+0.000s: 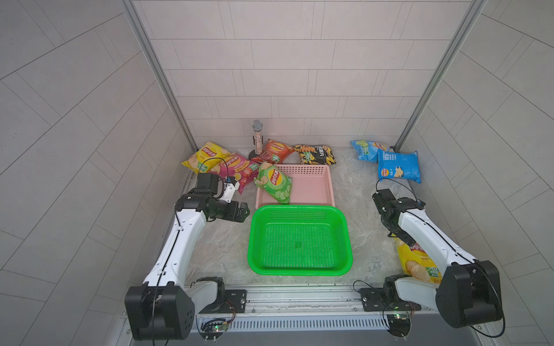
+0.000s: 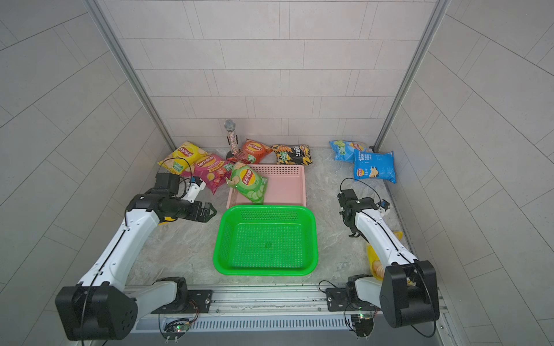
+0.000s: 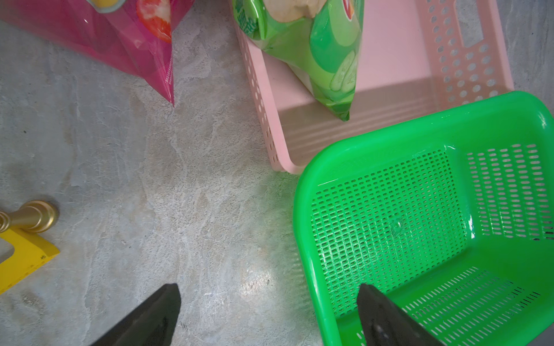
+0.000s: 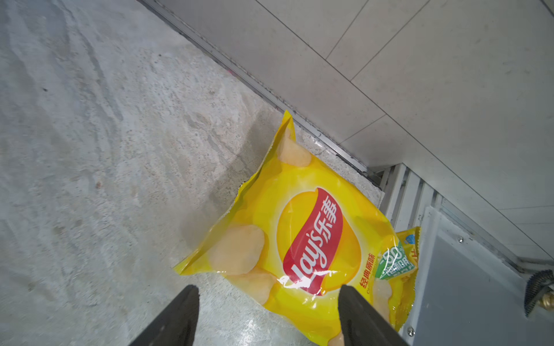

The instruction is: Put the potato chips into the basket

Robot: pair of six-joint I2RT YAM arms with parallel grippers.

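Note:
The green basket (image 1: 299, 271) is empty and stands at the front middle. Behind it, a pink basket (image 1: 326, 184) holds a green chip bag (image 1: 274, 183) at its left. At the front right a yellow Lay's bag (image 4: 311, 242) lies on the table, below and ahead of my right gripper; the fingers are apart and hold nothing. My left gripper is open and empty over bare table, at the green basket's left side. Yellow (image 1: 206, 156), pink (image 1: 237, 168), red (image 1: 274, 151) and black (image 1: 314, 154) bags lie along the back.
Two blue chip bags (image 1: 399, 166) are at the back right, near the wall. A microphone (image 1: 257, 136) stands upright at the back left. In the left wrist view a yellow block with a brass piece (image 3: 28, 253) lies left. Table is free either side of the green basket.

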